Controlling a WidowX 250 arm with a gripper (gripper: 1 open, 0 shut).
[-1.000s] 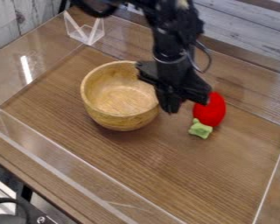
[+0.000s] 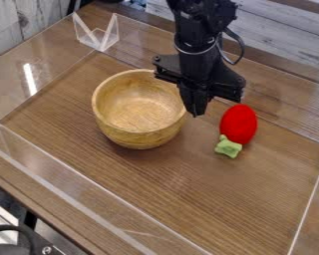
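Observation:
The black gripper [image 2: 194,102] hangs above the table at the right rim of a tan bowl [image 2: 133,108], its fingertips shut with nothing visible between them. A red oval object [image 2: 238,125] lies to the right of the gripper, and a small green block [image 2: 227,147] sits just in front of it.
A clear angular plastic piece [image 2: 97,31] stands at the back left. Black cables show at the lower left edge. The front and right of the wooden table [image 2: 189,209] are bare.
The arm has moved up and back, away from the front of the table, uncovering more of the red object. The bowl and green block look unmoved.

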